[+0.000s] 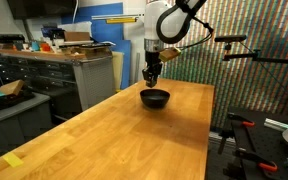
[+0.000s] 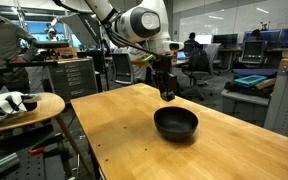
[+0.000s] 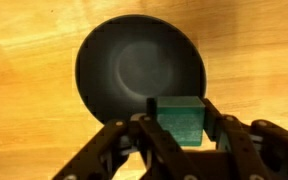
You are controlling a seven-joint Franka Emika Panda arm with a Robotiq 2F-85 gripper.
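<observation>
A black bowl point(image 1: 155, 98) rests on the wooden table; in exterior view 2 the same bowl point(image 2: 175, 124) stands near the table's middle. Above its rim hangs my gripper point(image 1: 151, 77). From the wrist camera, a green block-like object point(image 3: 181, 122) sits between the fingers, and my gripper is shut on it. That object overlaps the near right rim of the bowl point(image 3: 134, 65) in the wrist view. No contents show inside the bowl.
Open wooden table point(image 1: 104, 132) lies in front of and beside the bowl. Yellow tape point(image 1: 12, 159) marks the table's near left corner. A white item point(image 2: 29, 102) and a dark object sit on a separate round table.
</observation>
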